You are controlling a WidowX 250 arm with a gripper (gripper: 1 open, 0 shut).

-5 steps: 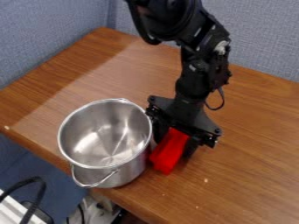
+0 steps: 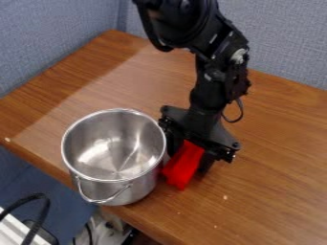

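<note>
My black gripper [image 2: 192, 153] hangs low over the wooden table, shut on a red object [image 2: 182, 167] that sits between its fingers, right beside a steel pot [image 2: 113, 148] with a wire handle. The pot stands at the table's front left edge. The red object's far end is hidden by the gripper.
The wooden table [image 2: 262, 191] is clear on the right and at the back left. Grey padded walls rise behind it. Past the front left edge, cables and white items lie lower down.
The pot has shifted very slightly to the left. My gripper and the red object are almost where they were.
</note>
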